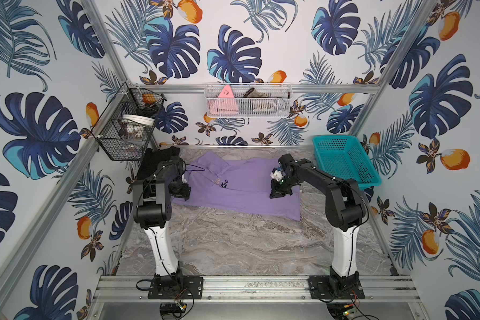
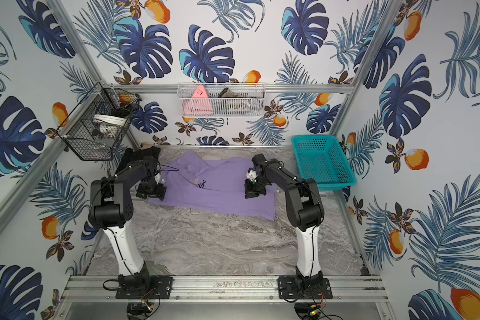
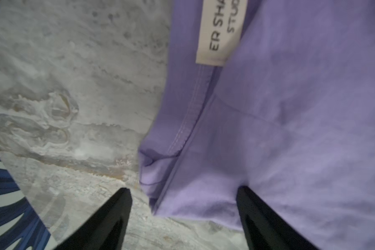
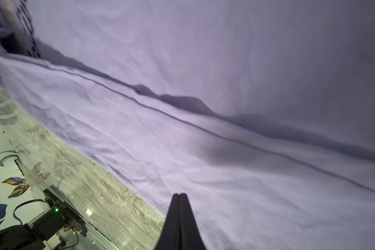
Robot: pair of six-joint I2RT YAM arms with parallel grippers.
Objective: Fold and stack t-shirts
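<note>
A lavender t-shirt (image 1: 250, 176) lies spread on the marble table, its lower strip folded along a long crease, with black lettering near the middle left. My left gripper is open over the shirt's left end, where the left wrist view shows a folded corner and a cream label (image 3: 218, 33). My right gripper is shut above the shirt's right part, nothing visible between its fingers.
A teal basket (image 1: 346, 141) sits at the back right. A black wire basket (image 1: 117, 138) and a white mesh basket (image 1: 248, 112) hang on the walls. Dark cloth lies at the back left. The front of the table (image 1: 250, 245) is clear.
</note>
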